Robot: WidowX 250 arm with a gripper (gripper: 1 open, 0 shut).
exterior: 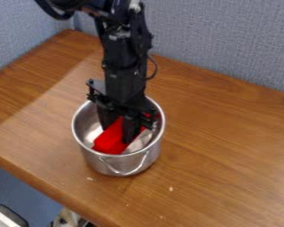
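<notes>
A metal pot (pixel 118 161) with a wire handle stands on the wooden table, near the middle of the view. A red object (pixel 111 140) lies inside it. My black gripper (pixel 118 124) reaches down from the top into the pot, over and against the red object. Its fingertips are dark and partly hidden, so what is between them is unclear.
The wooden table (pixel 227 160) is clear to the right and at the back left. Grey walls rise behind it. The table's edge shows at the lower left, with some dark gear below it.
</notes>
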